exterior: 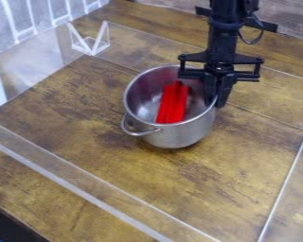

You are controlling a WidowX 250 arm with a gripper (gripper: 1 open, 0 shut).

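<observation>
A steel pot (180, 132) with a wire handle stands mid-table, holding a long red object (173, 106). My black gripper (215, 87) is lowered at the pot's back-right rim, its fingertips partly hidden there; whether it grips the rim cannot be told from this view.
The wooden table (79, 170) is clear at the left and front. A small white wire stand (91, 40) sits at the back left, near the table's clear edging.
</observation>
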